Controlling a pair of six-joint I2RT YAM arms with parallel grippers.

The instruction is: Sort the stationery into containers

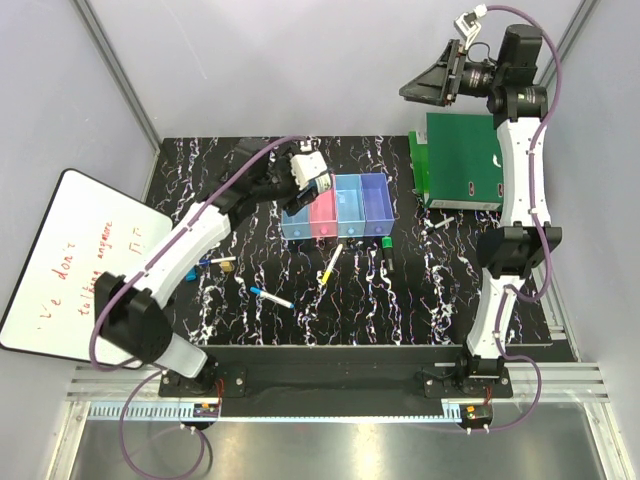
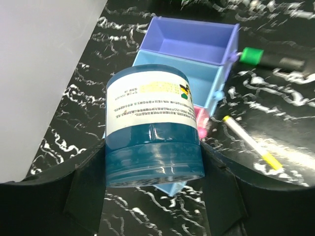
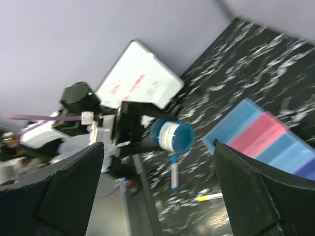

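Note:
A teal cylinder with a white label (image 2: 153, 137) is held by my left gripper (image 1: 312, 190), above the compartmented box, its rims in pink, light blue and purple (image 1: 378, 200). My right gripper (image 1: 424, 86) is raised at the back right, open, nothing between its fingers. On the table lie a green-capped marker (image 1: 387, 252), a yellow-ended marker (image 1: 330, 264), a blue-ended marker (image 1: 271, 298) and a small pale item (image 1: 443, 223).
A whiteboard (image 1: 75, 280) covers the left side, with small items beside it, partly hidden by my left arm. Green folders (image 1: 460, 160) lie at the back right. The front middle of the table is mostly clear.

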